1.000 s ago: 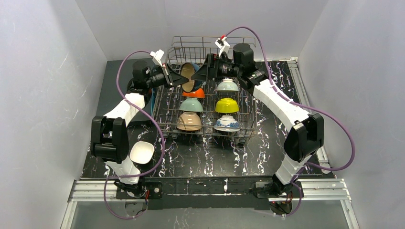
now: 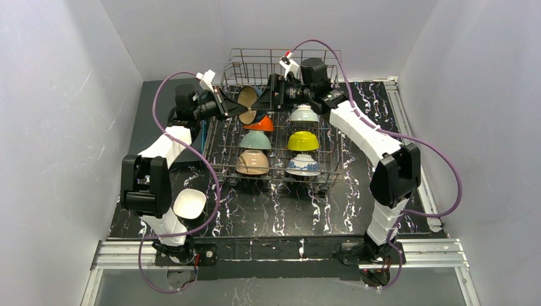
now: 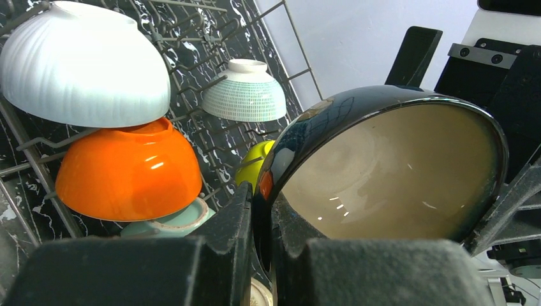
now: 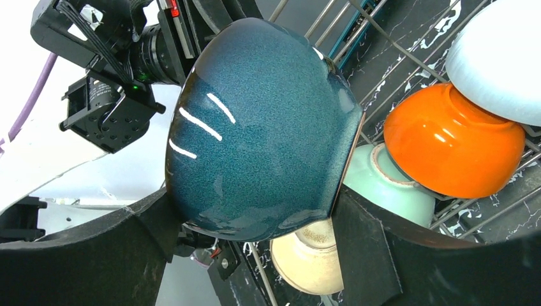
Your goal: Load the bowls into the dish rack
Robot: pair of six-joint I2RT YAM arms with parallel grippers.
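Note:
A glazed bowl, dark blue outside and tan inside [image 2: 249,101] [image 3: 389,166] [image 4: 261,127], is held on its side over the upper-left part of the dish rack [image 2: 330,171]. My left gripper [image 2: 237,108] is shut on its rim. My right gripper [image 2: 265,102] reaches round the bowl from the other side, its fingers at the bowl's sides in the right wrist view; whether they grip it is unclear. Upside-down bowls sit in the rack below: orange [image 2: 258,124], mint [image 2: 255,140], beige [image 2: 253,162], yellow [image 2: 303,141], blue-patterned [image 2: 302,164] and pale [image 2: 303,115].
A white square bowl [image 2: 189,203] lies on the counter at the front left. The counter in front of the rack [image 2: 281,210] is clear. Walls enclose the left, right and back.
My right arm has shifted slightly left, its gripper coming round the held bowl. My left arm and the bowl have moved very little.

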